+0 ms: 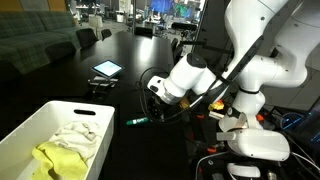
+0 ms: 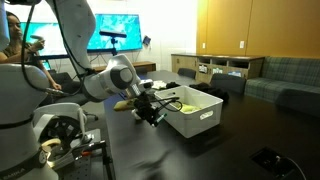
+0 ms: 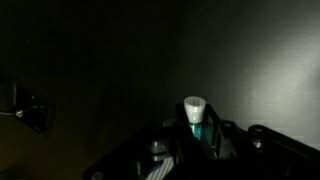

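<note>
A slim green marker-like object [image 1: 137, 121] is held above the dark table in exterior view 1, lying roughly level. My gripper [image 1: 152, 116] is shut on it at its right end. In the wrist view the object's white end [image 3: 194, 103] pokes out past the dark fingers, with a bit of teal green body below it. The rest of it is hidden between the gripper and the dark image. Exterior view 2 shows the gripper [image 2: 155, 118] low over the table, in front of the white box, where the held object is hard to make out.
A white box [image 1: 104, 118] with yellow cloth [image 1: 60, 162] and white cloth [image 1: 75, 136] inside stands left of the gripper. A tablet-like panel [image 1: 108, 69] lies farther back. Bare dark table [image 2: 210, 155] stretches out in exterior view 2.
</note>
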